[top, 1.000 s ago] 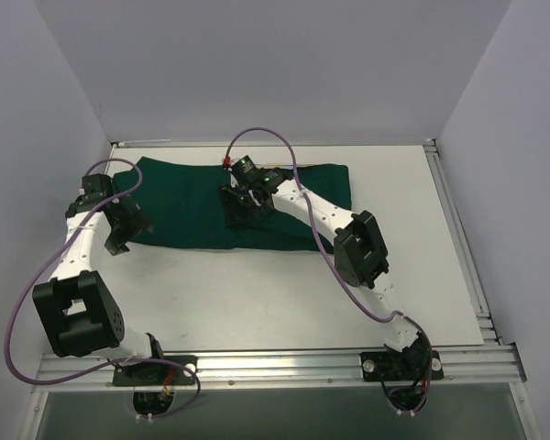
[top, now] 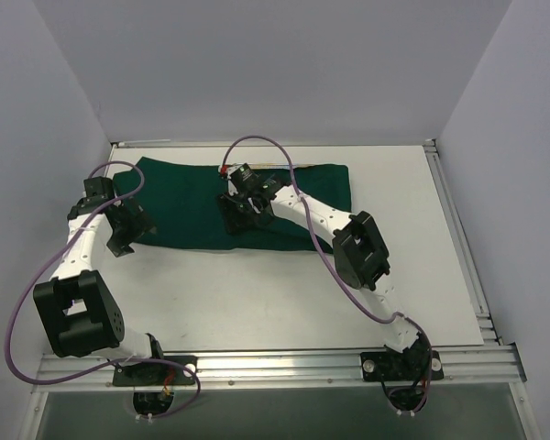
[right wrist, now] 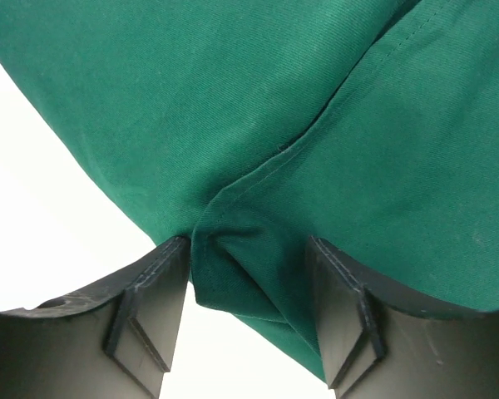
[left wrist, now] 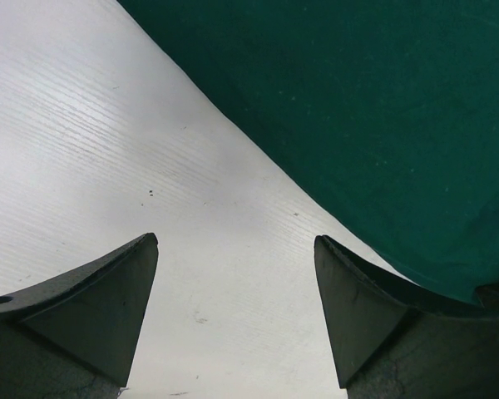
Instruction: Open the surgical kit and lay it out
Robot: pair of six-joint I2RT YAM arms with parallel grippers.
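Observation:
A dark green surgical cloth lies spread across the back of the white table. My left gripper hovers at its front left edge; in the left wrist view its fingers stand open over bare table beside the cloth. My right gripper is at the cloth's middle, fingertips on either side of a folded, hemmed corner that bunches between them; the fingers look part open, and whether they grip the fabric cannot be told.
The white table is clear in front of the cloth and to its right. Grey walls border the table at the back and both sides.
My right gripper and arm have shifted slightly toward the front and left. The left arm has moved very little. The cloth looks much the same in the top view.

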